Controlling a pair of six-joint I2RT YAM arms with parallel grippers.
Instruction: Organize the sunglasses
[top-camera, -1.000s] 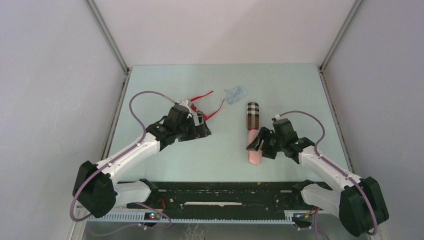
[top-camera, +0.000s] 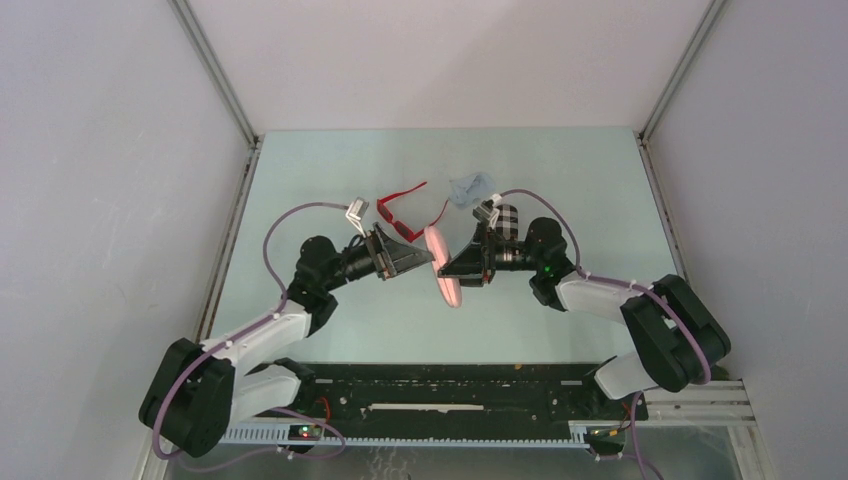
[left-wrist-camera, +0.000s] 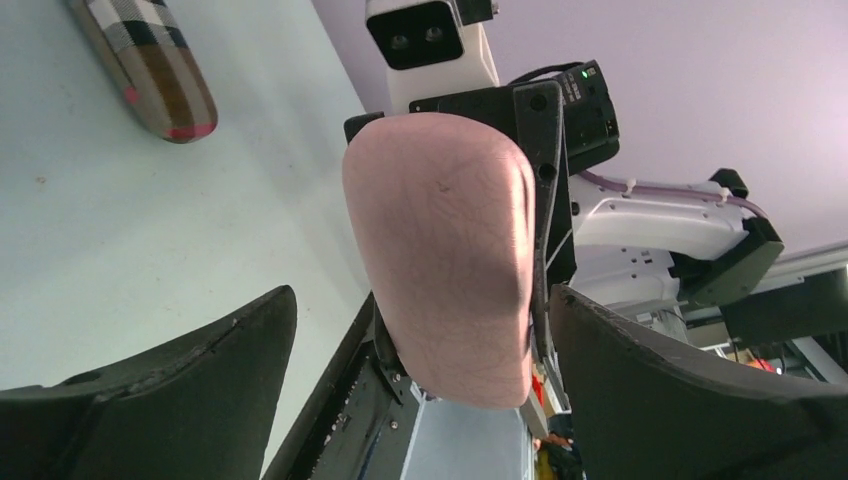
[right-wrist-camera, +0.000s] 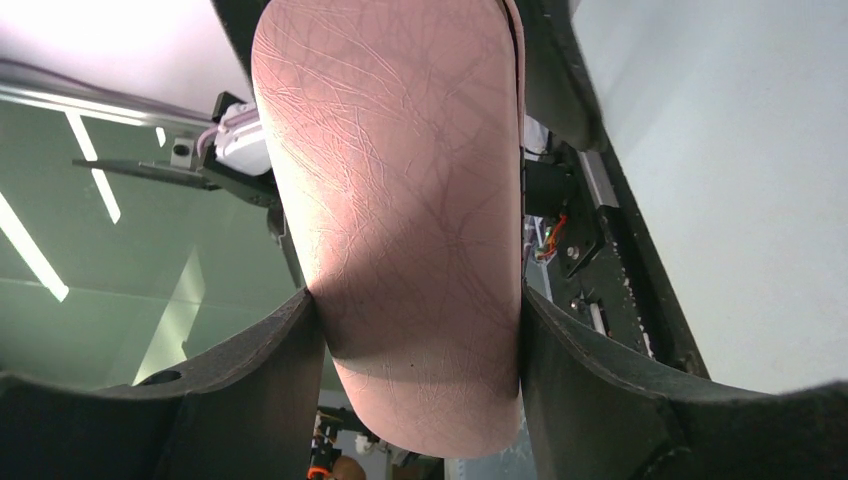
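Note:
A pink glasses case (top-camera: 448, 285) is held up over the middle of the table. My right gripper is shut on it, one finger along each side, and the case looks closed. Facing it from the left, my left gripper is open, with its fingertips close to the case's near end; whether they touch cannot be told. Red sunglasses (top-camera: 402, 228) lie on the table behind the arms, their temples spread. A plaid case (left-wrist-camera: 158, 75) rests on the table, partly hidden by the right arm in the top view.
A light blue cloth (top-camera: 471, 188) lies at the back, right of the sunglasses. Bare table shows along the front and at both far corners. A dark rail (top-camera: 430, 405) runs along the front edge.
The right gripper has lifted the pink case off the table beside the plaid case, turned it and carried it left. The left gripper has moved slightly right and stands open toward it.

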